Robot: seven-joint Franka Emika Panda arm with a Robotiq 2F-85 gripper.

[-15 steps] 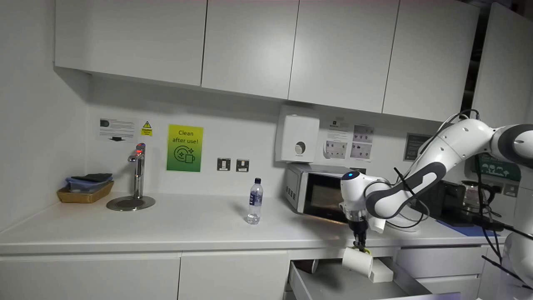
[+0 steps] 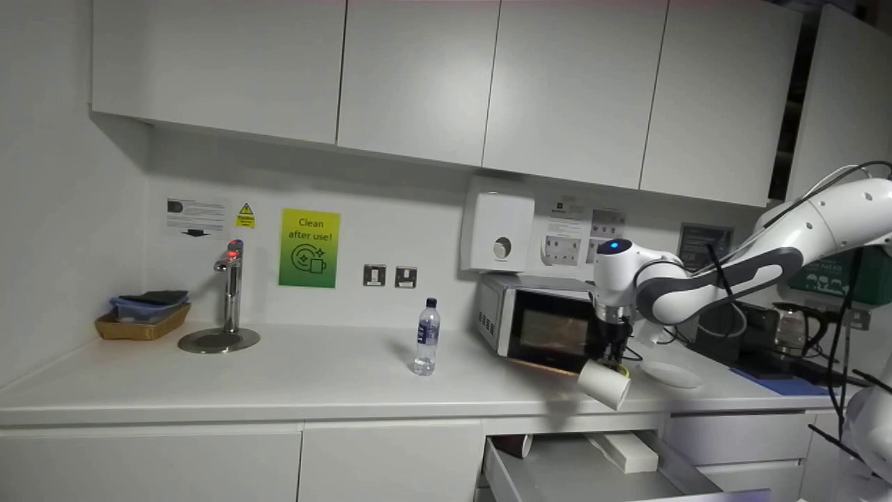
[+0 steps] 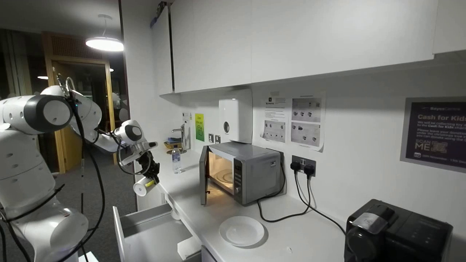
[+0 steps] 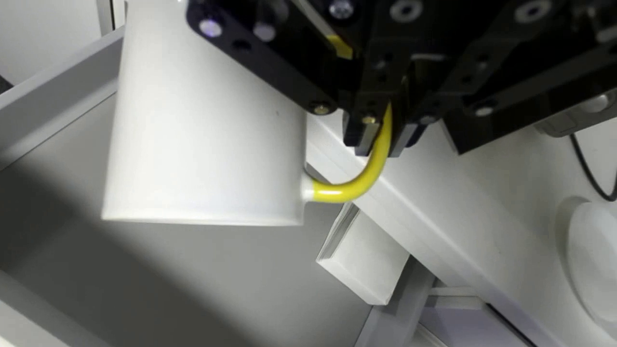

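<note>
A white mug (image 4: 202, 127) with a yellow handle (image 4: 347, 190) hangs tilted on its side from my gripper. The fingers are shut on the handle, and the mug's body lies to the left of them in the wrist view. In the first exterior view the mug (image 2: 603, 385) is in the air, in front of the counter edge and above the open drawer (image 2: 560, 477). From the second exterior view, the mug (image 3: 144, 186) shows one round end toward the camera, below my gripper (image 3: 156, 179).
The microwave (image 3: 262, 174) stands on the counter, its door (image 3: 203, 174) open. A white plate (image 3: 241, 230) lies in front of it. In the drawer are a white box (image 2: 627, 452) and a dark cup (image 2: 514, 444). A water bottle (image 2: 426, 339) stands on the otherwise clear counter middle.
My gripper has risen with the mug and shifted slightly right. The mug was low at the drawer, in front of the white box; now it is higher, near counter level in view.
</note>
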